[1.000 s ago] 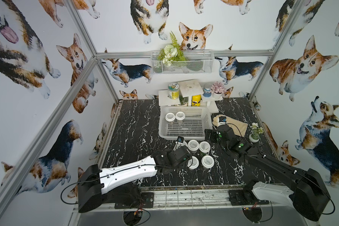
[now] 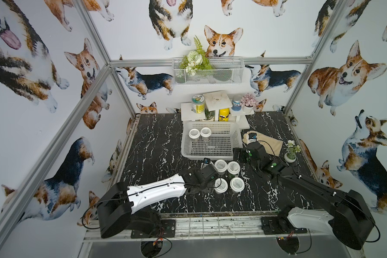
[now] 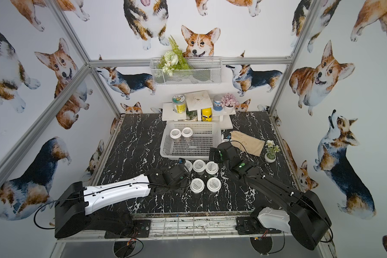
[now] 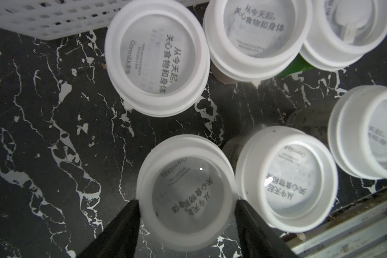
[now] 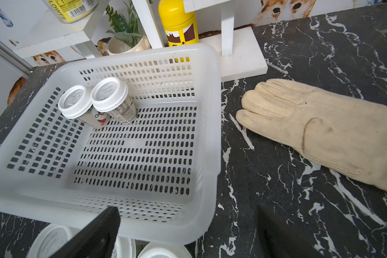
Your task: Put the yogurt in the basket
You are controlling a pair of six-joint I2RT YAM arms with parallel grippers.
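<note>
In the left wrist view my left gripper stands part open around one white-lidded yogurt cup (image 4: 188, 193), a finger on each side of the lid. Whether the fingers touch the cup is unclear. Several more upright cups surround it, among them a yogurt cup (image 4: 288, 180) close on the right and another yogurt (image 4: 157, 58) farther back. Inside the white perforated basket (image 5: 210, 129), two yogurts (image 5: 109, 94) occupy the far left corner. My right gripper is open and empty over the basket's near right side.
A beige glove (image 5: 322, 124) lies right of the basket. Behind it, a small white shelf (image 2: 218, 101) carries a can (image 2: 197, 104) and a pink-flowered pot (image 2: 248, 103). A small potted plant (image 2: 290, 152) stands at far right. The table left of the basket is clear.
My left arm has shifted slightly, its gripper moving a little right and toward the near table edge. The right arm has barely moved. The basket and its two cups look the same.
</note>
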